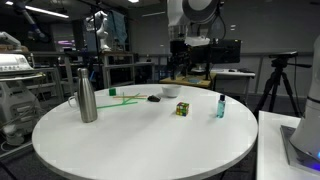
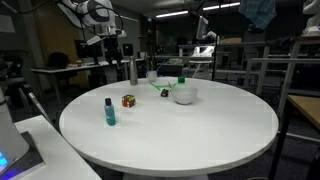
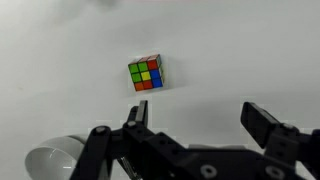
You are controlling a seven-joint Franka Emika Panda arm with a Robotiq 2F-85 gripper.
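In the wrist view my gripper is open, its two dark fingertips wide apart with bare white tabletop between them. A small multicoloured puzzle cube (image 3: 145, 73) lies on the table beyond the left fingertip, clear of the gripper. The same cube (image 1: 182, 109) sits right of the table's middle in exterior view 1. A white bowl (image 3: 52, 160) shows partly at the lower left of the wrist view, and the bowl (image 2: 186, 94) stands upright in exterior view 2. A small blue bottle (image 2: 110, 113) with a dark cap stands near the cube.
A steel flask (image 1: 87, 100) stands at the table's left in exterior view 1. Thin green and tan sticks (image 1: 125, 103), a green block (image 1: 112, 92) and a small dark object (image 1: 153, 98) lie towards the back. The front of the white table (image 1: 130, 145) is free.
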